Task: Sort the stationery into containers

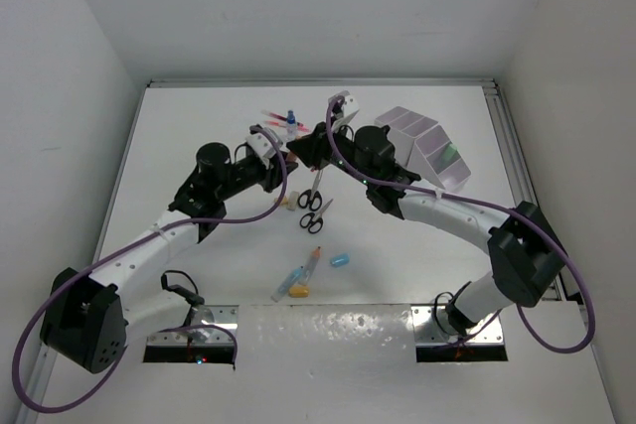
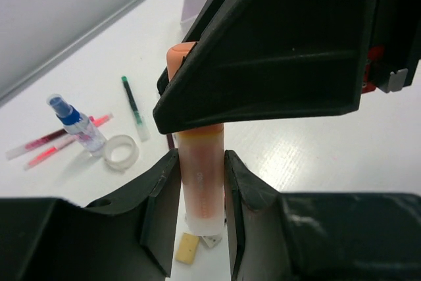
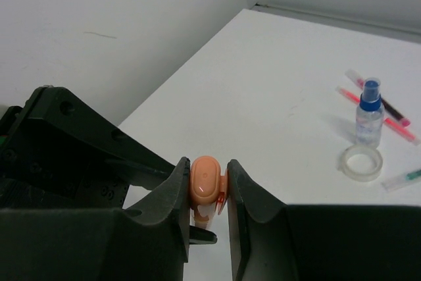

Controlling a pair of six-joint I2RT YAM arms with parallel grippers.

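Note:
Both grippers meet above the middle of the table around an upright orange-topped marker (image 2: 201, 182). In the left wrist view my left gripper has its fingers on either side of the marker's translucent lower body. My right gripper is at the orange upper end (image 3: 204, 177), its fingers on both sides of it. Below lie two pairs of scissors (image 1: 314, 218), pink pens (image 3: 401, 130), a green pen (image 2: 135, 106), a spray bottle (image 3: 369, 120), a tape roll (image 2: 120, 152) and small erasers (image 2: 187, 248).
A compartmented container (image 1: 417, 141) stands at the back right, with something green in one compartment. Blue and orange items (image 1: 298, 291) and a small blue piece (image 1: 339, 259) lie at the front. The table's left part is clear.

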